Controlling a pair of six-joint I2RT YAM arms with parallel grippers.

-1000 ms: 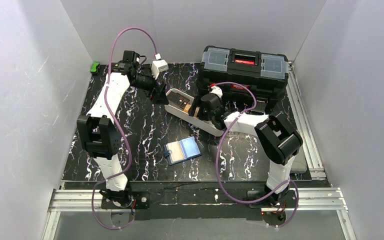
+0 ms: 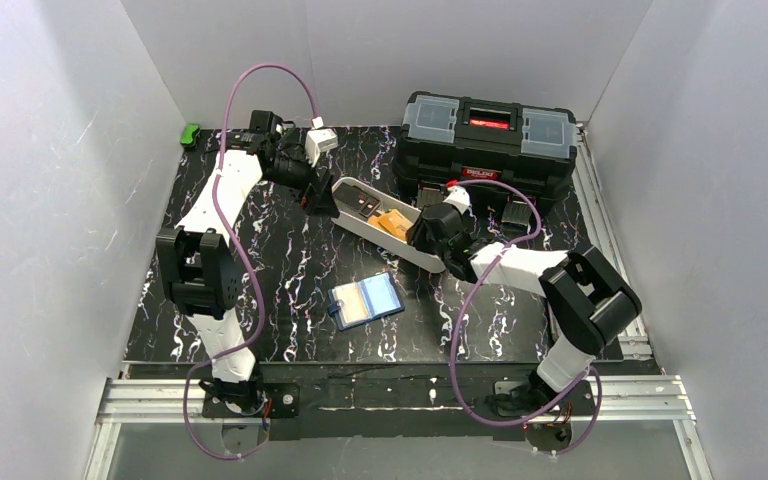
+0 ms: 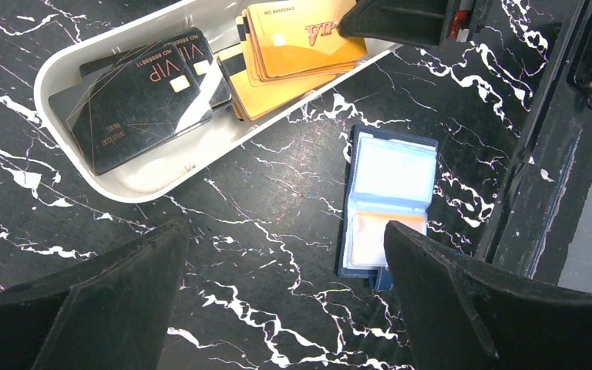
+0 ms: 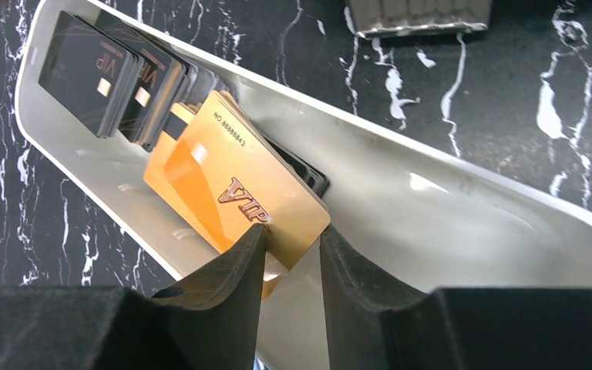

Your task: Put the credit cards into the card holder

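A white bin holds black cards and orange VIP cards. My right gripper is down in the bin, its fingers part open and close together at the front edge of an orange card; whether it grips cannot be told. The blue card holder lies open in front of the bin, with a pale orange-edged insert in one side. My left gripper stands open above the table at the bin's left, nothing between its fingers.
A black toolbox stands behind the bin at the back right. A small green object is in the back left corner. Bare marble table surrounds the card holder. Walls close in both sides.
My right gripper and arm have shifted right and toward the table's front, uncovering more of the orange cards. My left arm has moved slightly right.
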